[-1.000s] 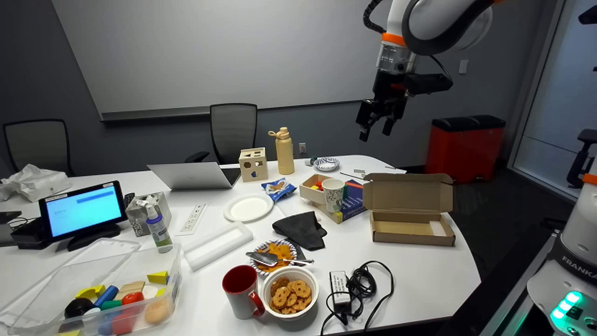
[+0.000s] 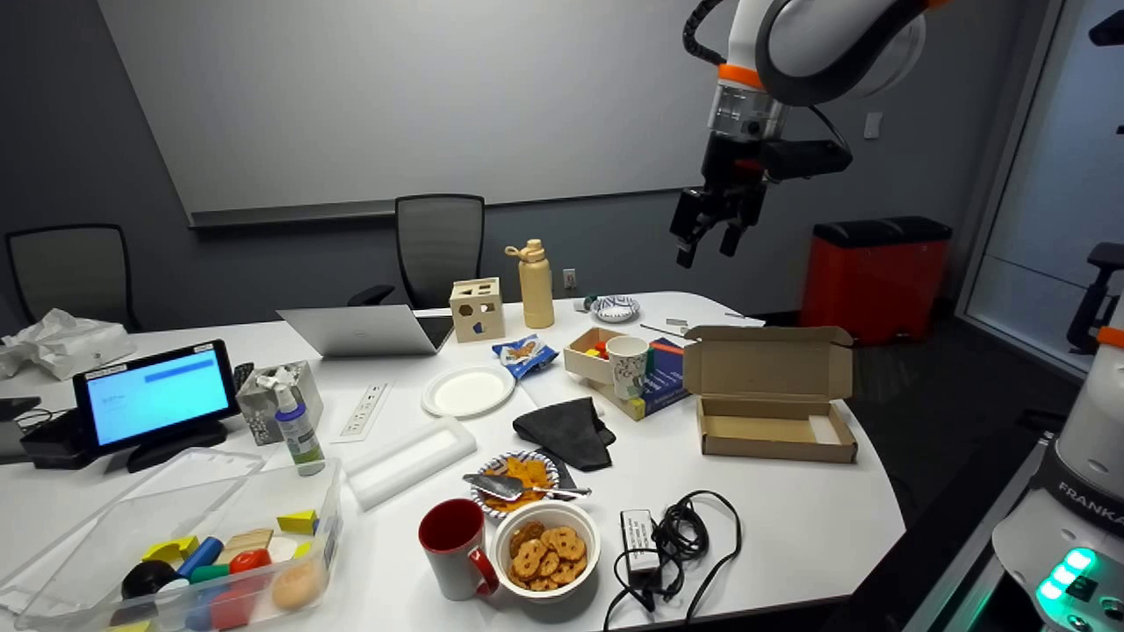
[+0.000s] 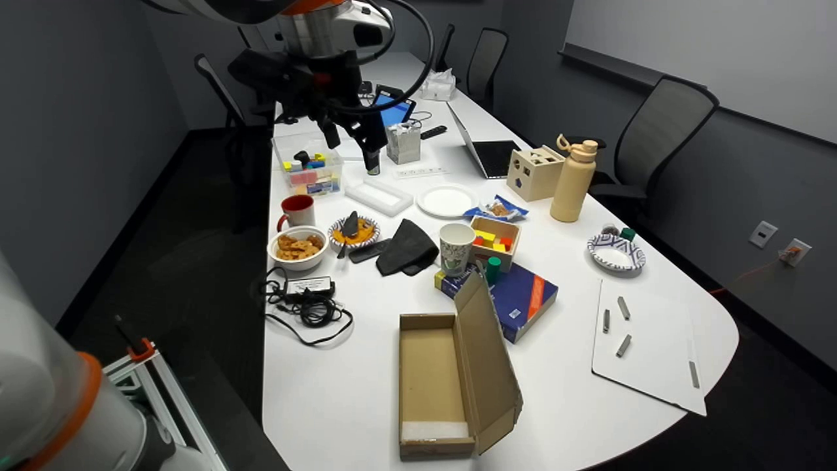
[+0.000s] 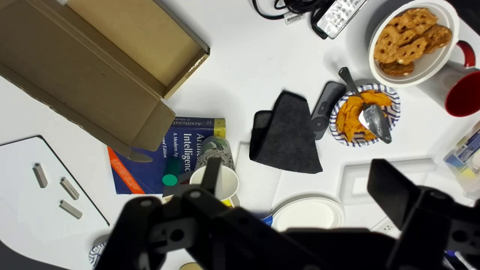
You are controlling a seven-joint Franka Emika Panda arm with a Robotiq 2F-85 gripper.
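Observation:
High above the table, my gripper (image 2: pixel 707 256) stands open, its two fingers wide apart with only air between them. Below it in the wrist view lie a black cloth (image 4: pixel 290 135), a dark remote (image 4: pixel 324 110) and a patterned bowl of orange food (image 4: pixel 332 117) with a metal server (image 4: pixel 374 121) resting across it. The white bowl of pretzels (image 2: pixel 547 549) touches or nearly touches the red and grey mug (image 2: pixel 457 553). A patterned paper cup (image 3: pixel 456 250) rises by the blue book (image 3: pixel 524 298), near a small box of coloured blocks (image 3: pixel 495 239).
An open cardboard box (image 3: pixel 427 369) sits near the rounded table end, beside a whiteboard panel (image 3: pixel 647 345). A power adapter (image 2: pixel 639 548) trails black cable. A tall tan bottle (image 2: pixel 536 284) and wooden shape cube (image 2: pixel 477 310) stand farther back. Bare tabletop lies between adapter and cardboard box.

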